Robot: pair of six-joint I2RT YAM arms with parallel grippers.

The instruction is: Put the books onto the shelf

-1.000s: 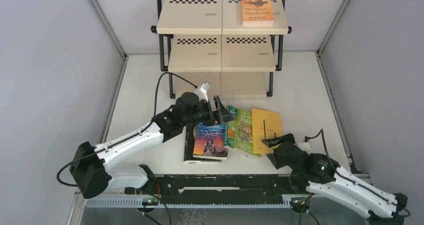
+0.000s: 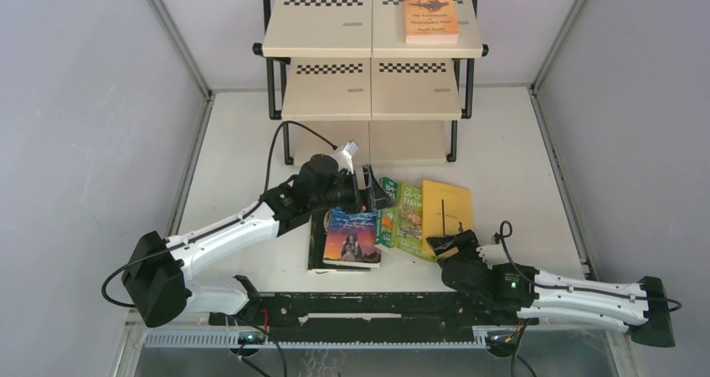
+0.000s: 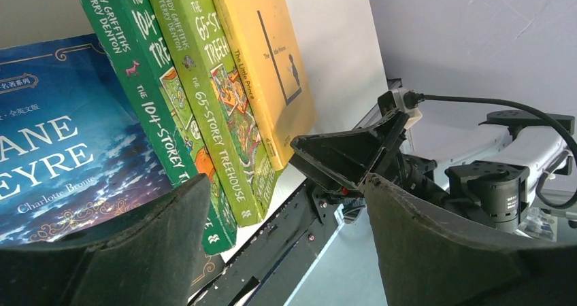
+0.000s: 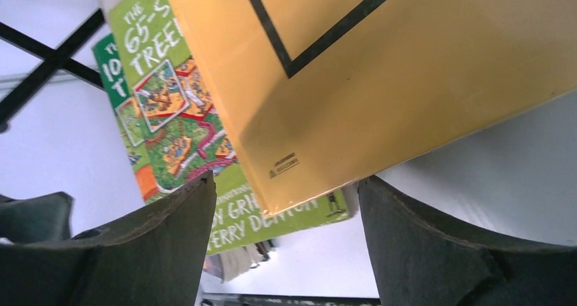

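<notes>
The yellow Little Prince book [image 2: 447,205] lies right of two green Treehouse books, the 65-Storey [image 3: 204,95] and the 104-Storey [image 3: 146,81]. My right gripper is open at the yellow book's near end, whose lower corner shows between the fingers; whether they touch it cannot be told. In the right wrist view that end overlaps the lighter green book. My left gripper [image 2: 378,188] hangs open above the left side of the green books, with nothing held. A blue Jane Eyre book [image 3: 54,136] rests on a darker book [image 2: 317,247] to their left.
Behind the books stands a cream tiered shelf [image 2: 326,92], its lower tiers bare. An orange Huckleberry Finn book [image 2: 431,17] lies on the top tier's right half. White table [image 2: 511,176] is free at the right. A dark rail [image 2: 285,310] runs along the front.
My right gripper has moved left and closer around the yellow book's near end, its arm swinging flatter across the front. The yellow book has shifted very slightly. The left arm has barely moved.
</notes>
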